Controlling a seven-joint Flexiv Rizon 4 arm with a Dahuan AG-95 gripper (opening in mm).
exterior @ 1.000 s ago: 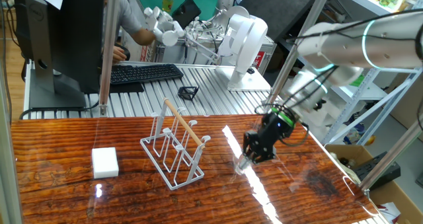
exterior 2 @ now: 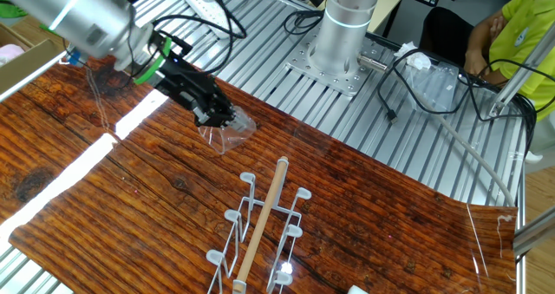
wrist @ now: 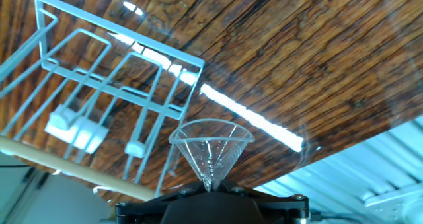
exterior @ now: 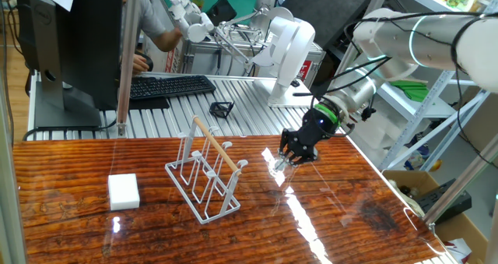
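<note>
My gripper is shut on the narrow end of a clear, cone-shaped vessel (wrist: 211, 145), whose wide round rim points away from the fingers in the wrist view. In exterior view 2 the transparent vessel (exterior 2: 227, 138) hangs at the tip of the black gripper (exterior 2: 224, 118), seemingly above the wood-patterned table. A white wire rack (exterior: 204, 180) with a wooden top bar and several upright prongs stands left of the gripper (exterior: 288, 158) in exterior view 1. Vessel and rack are apart. Exterior view 1 shows the clear vessel only faintly.
A white block (exterior: 123, 191) lies on the table left of the rack. Behind the table are a keyboard (exterior: 173, 86) and a white fan-like device (exterior: 289, 54). The wooden surface (exterior: 311, 217) in front of and right of the rack is free.
Over the last second my gripper has moved up and back, slightly to the left in exterior view 1, carrying the clear vessel. Rack and white block have stayed put.
</note>
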